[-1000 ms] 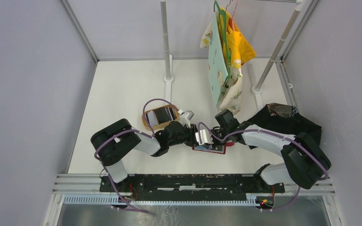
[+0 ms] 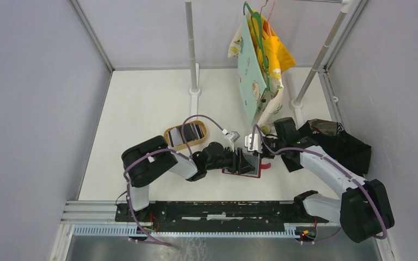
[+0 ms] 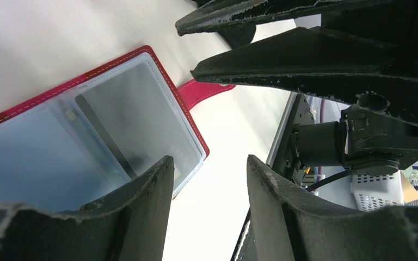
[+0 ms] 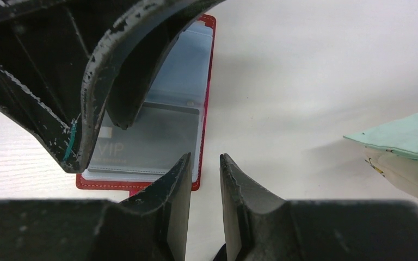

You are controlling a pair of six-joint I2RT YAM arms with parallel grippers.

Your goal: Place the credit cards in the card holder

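The red-trimmed card holder point(image 2: 253, 171) lies open on the table, under my left gripper. In the left wrist view, a grey card sits in a clear sleeve point(image 3: 136, 109) beside blue sleeves. In the right wrist view, a card marked VIP point(image 4: 141, 141) shows in the lower sleeve point(image 4: 179, 168). My left gripper is part open over the holder, nothing seen between its fingers. My right gripper is part open beside the holder, also with nothing seen between its fingers. An orange tray of cards point(image 2: 185, 134) lies behind the left arm.
Hanging clothes point(image 2: 272, 60) stand at the back right, their pale green edge point(image 4: 403, 133) near the right gripper. A black cloth point(image 2: 348, 152) lies at the right. The table's left part is clear.
The left arm has moved right over the holder. The right gripper has drawn back to the right and rear, uncovering more of the holder.
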